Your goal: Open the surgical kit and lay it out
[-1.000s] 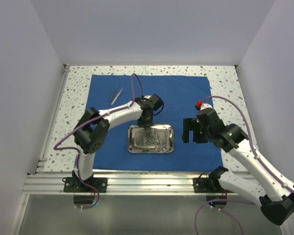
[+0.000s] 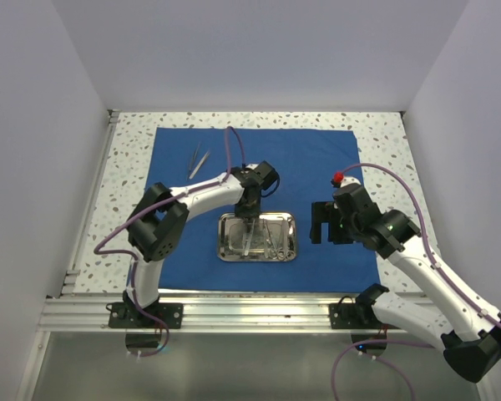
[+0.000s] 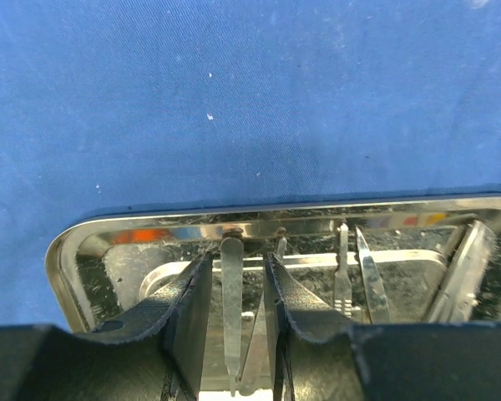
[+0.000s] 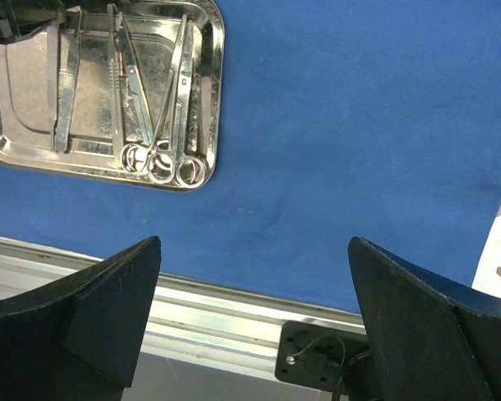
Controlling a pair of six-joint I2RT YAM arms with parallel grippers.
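A steel tray (image 2: 234, 252) (image 4: 83, 167) on the blue cloth holds tweezers, blades and several scissors (image 4: 184, 125). My left gripper (image 2: 249, 213) is open over the tray's back part, its fingers either side of the upper end of a flat instrument (image 3: 232, 317). Two slim instruments (image 2: 202, 163) lie side by side on the cloth at back left. My right gripper (image 2: 321, 224) stands open over the cloth right of the tray, nothing between its fingers.
The blue cloth (image 2: 309, 154) is clear at the back right and along the front. Speckled table top (image 2: 117, 192) surrounds it, with metal rails at the front edge and walls on the sides.
The left gripper has barely moved at the tray, but a slim instrument now lies beneath it that wasn't lying there before. The right arm is still.
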